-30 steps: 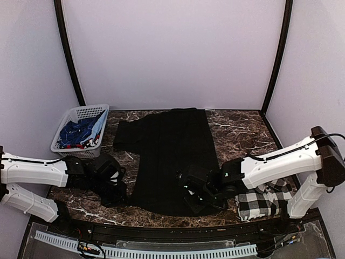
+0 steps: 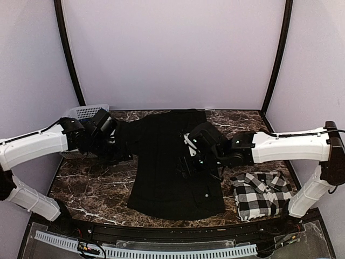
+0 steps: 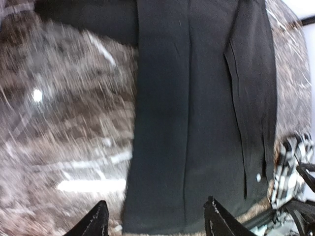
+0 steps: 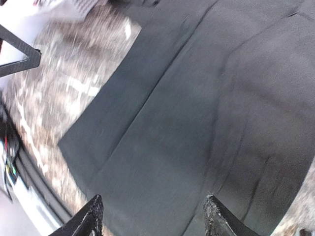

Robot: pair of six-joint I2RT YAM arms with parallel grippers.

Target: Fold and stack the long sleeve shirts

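Note:
A black long sleeve shirt (image 2: 161,178) lies spread on the marble table, one sleeve folded across at the upper left; it fills much of both wrist views (image 3: 211,123) (image 4: 167,128). A folded black-and-white checked shirt (image 2: 259,197) lies at the front right. My left gripper stands open above the left side of the black shirt, nothing between its fingers. My right gripper hangs over the black shirt's middle, its fingertips apart and empty.
A white basket (image 2: 81,112) of clothes at the back left is partly hidden by my left arm. Bare marble table (image 2: 81,189) lies at left. Walls enclose the back and sides.
Both arms have risen from the shirt's front edge and moved toward the back of the table. The black shirt stays spread in nearly the same place.

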